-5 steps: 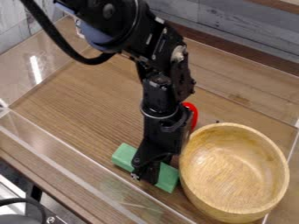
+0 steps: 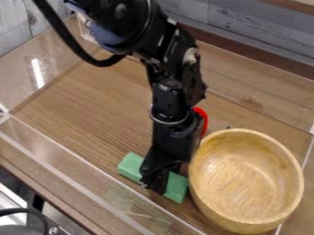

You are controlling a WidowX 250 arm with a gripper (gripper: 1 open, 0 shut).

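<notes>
My black gripper (image 2: pixel 157 174) reaches down onto a green block (image 2: pixel 172 186) near the front edge of the wooden tray, shut on it, with the block showing on both sides of the fingers. A large tan bowl (image 2: pixel 249 182) sits directly to the right, close against the gripper. A red object (image 2: pixel 200 117) lies behind the gripper, mostly hidden by it and the bowl.
The left and back of the wooden tray floor (image 2: pixel 86 110) are clear. A clear front wall runs just beside the block. Pale wooden boards form the back wall.
</notes>
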